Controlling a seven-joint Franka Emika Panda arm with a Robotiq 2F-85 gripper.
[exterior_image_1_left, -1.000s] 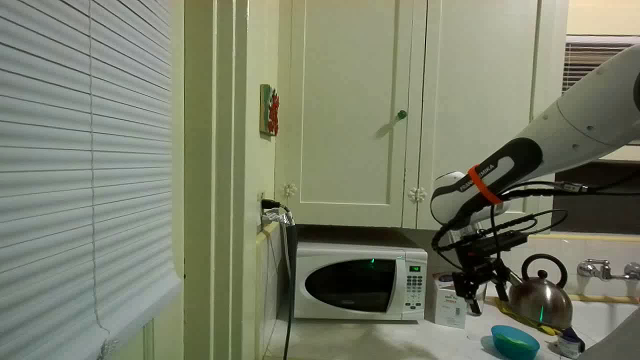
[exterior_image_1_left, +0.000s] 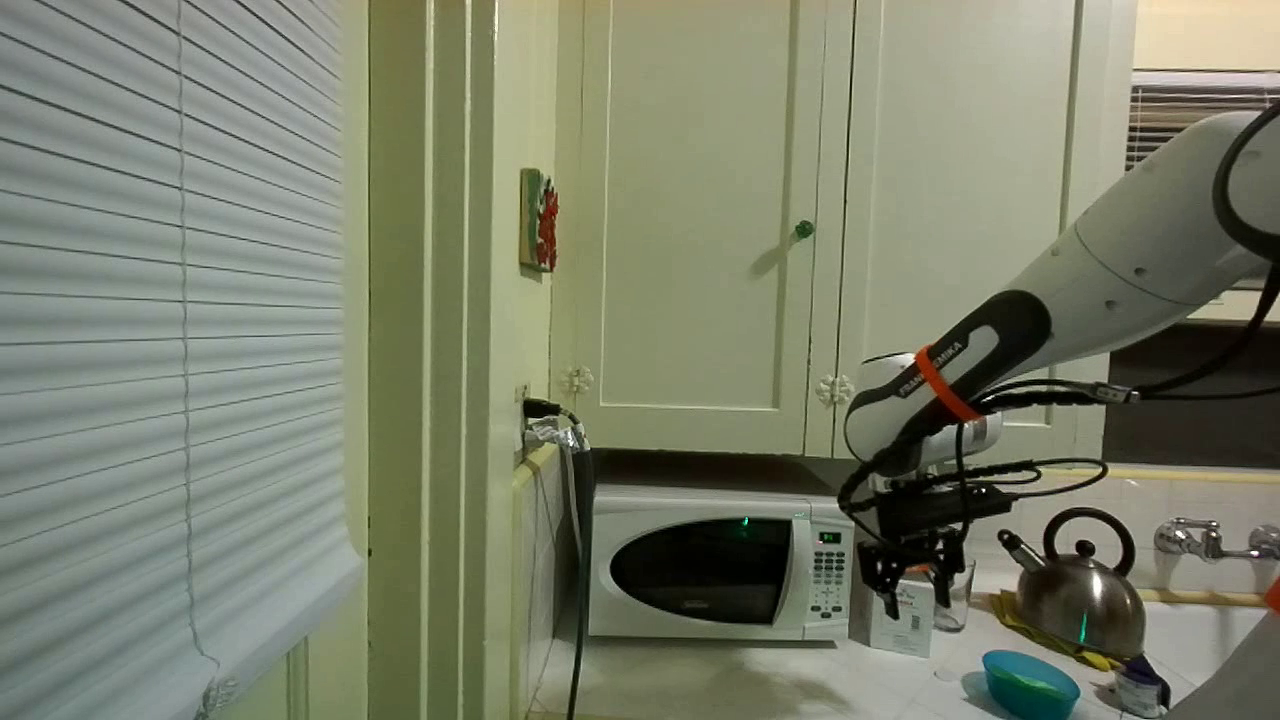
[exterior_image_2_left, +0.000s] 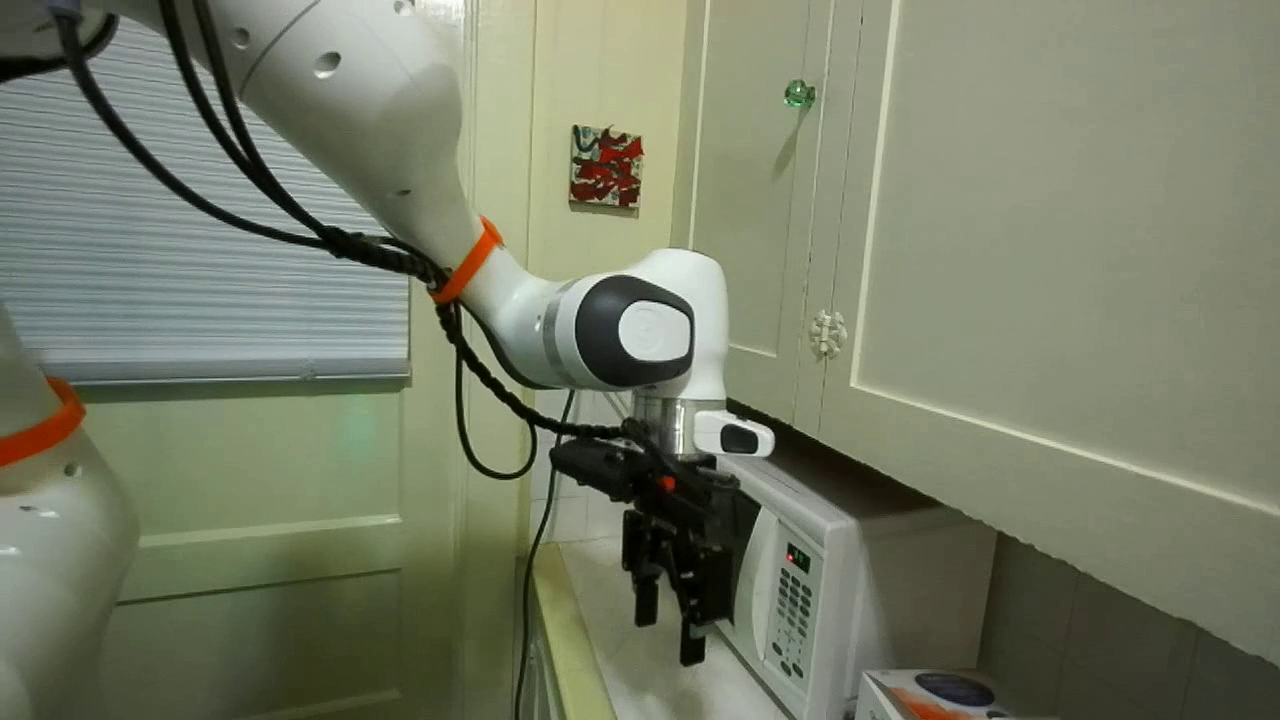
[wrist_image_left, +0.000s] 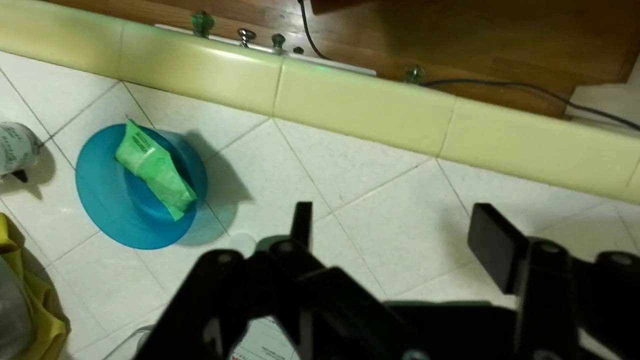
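Observation:
My gripper (exterior_image_1_left: 918, 596) hangs fingers-down above the white tiled counter, in front of the microwave's right side and a small white box (exterior_image_1_left: 900, 618). In the wrist view, the gripper is open, with a wide gap between its fingers and only tiles beneath. A blue bowl (wrist_image_left: 99, 198) rests on the counter to the left in that view, well apart from the fingers. Inside the bowl lies a green packet (wrist_image_left: 157, 174). From the other side, the gripper (exterior_image_2_left: 669, 634) appears beside the microwave (exterior_image_2_left: 840, 600).
A steel kettle (exterior_image_1_left: 1080, 600) stands on a yellow cloth (wrist_image_left: 42, 324) near the sink. Beside the bowl lies a small labelled container (wrist_image_left: 17, 147). A clear glass (exterior_image_1_left: 956, 600) is behind the gripper. Cabinets (exterior_image_1_left: 708, 240) overhang the microwave. Bare counter lies in front of it.
In exterior view 1 my arm and gripper have shifted left, from near the kettle toward the microwave. The gripper looks more upright. Bowl, kettle and box have stayed put.

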